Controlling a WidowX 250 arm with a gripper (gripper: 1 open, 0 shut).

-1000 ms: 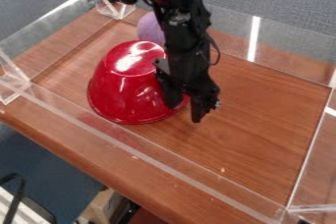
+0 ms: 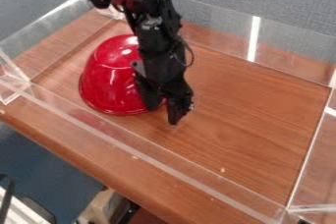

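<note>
A large glossy red bowl (image 2: 108, 76) sits upside down on the wooden board, left of centre. My black gripper (image 2: 170, 102) hangs low at the bowl's right side, in front of part of it, with its fingertips near the board. Whether the fingers are open or shut is unclear.
Clear plastic walls (image 2: 254, 38) border the wooden board (image 2: 243, 130), which has bare space to the right and in front of the bowl. A dark gap with some small items lies beyond the lower left edge.
My gripper and the red bowl have shifted to the left. A purple object seen behind the bowl a second ago is now hidden behind the arm or out of sight.
</note>
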